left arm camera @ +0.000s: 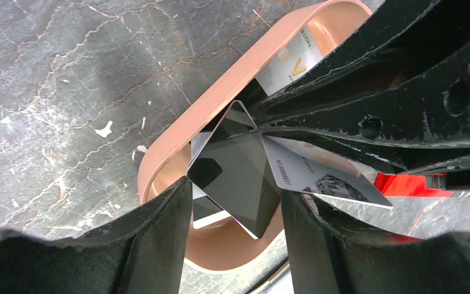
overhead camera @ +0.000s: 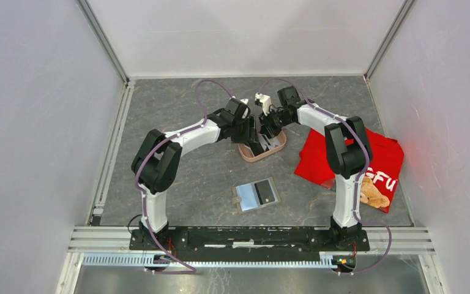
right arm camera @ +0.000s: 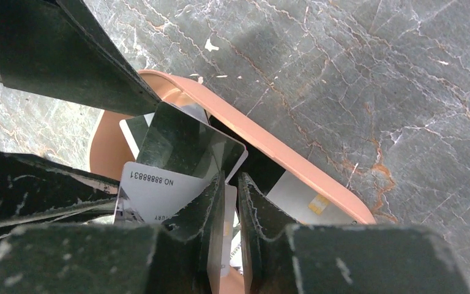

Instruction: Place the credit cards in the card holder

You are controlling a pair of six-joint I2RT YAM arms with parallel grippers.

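Several cards lie in the pink oval tray (overhead camera: 256, 157). My left gripper is open, its fingers astride a tilted black card (left arm camera: 238, 165). A grey-white numbered card (left arm camera: 318, 171) stands up beside that black card, close against the right gripper's fingers. In the right wrist view my right gripper has a narrow gap between its fingertips; whether a card edge sits in that gap is hard to tell. The black card's corner reaches close to these tips. A clear card holder (overhead camera: 275, 189) with a light blue part and a black part lies nearer the front.
Other cards, including a white card with yellow marks (left arm camera: 290, 64), lie along the tray. A red bag (overhead camera: 316, 160) with white letters and a bear picture covers the right side. The table (overhead camera: 171, 190) is bare left of the tray and around the holder.
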